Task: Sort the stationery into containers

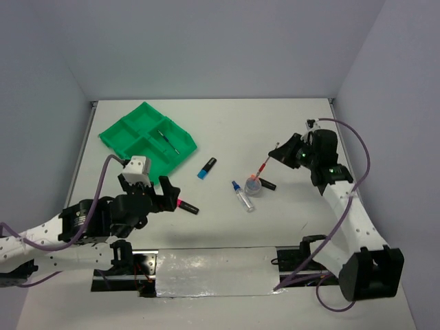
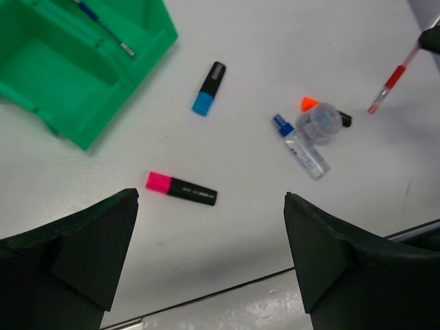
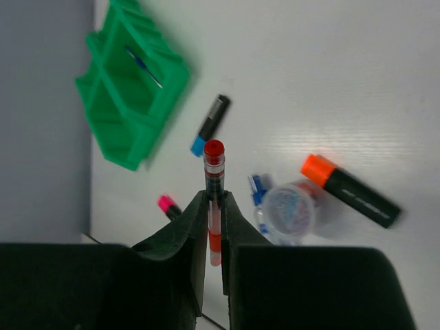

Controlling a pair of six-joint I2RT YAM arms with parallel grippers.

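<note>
My right gripper is shut on a red pen (image 3: 214,165), held up off the table and slanting in the top view. Part of the pen shows past the black fingers. At the front left, my left gripper stands open and empty above a pink-capped highlighter (image 2: 181,189). A blue-capped highlighter (image 1: 207,168) lies right of the green compartment tray (image 1: 180,163). One blue pen (image 1: 168,141) rests inside that tray. An orange-capped highlighter (image 3: 352,190) lies beside a small clear round container (image 3: 289,210) and a clear bottle with a blue top (image 1: 243,196).
Grey walls (image 1: 213,48) enclose the white table (image 1: 227,124). The table's back and centre are mostly bare. A shiny strip (image 1: 216,271) runs along the front between the arm bases.
</note>
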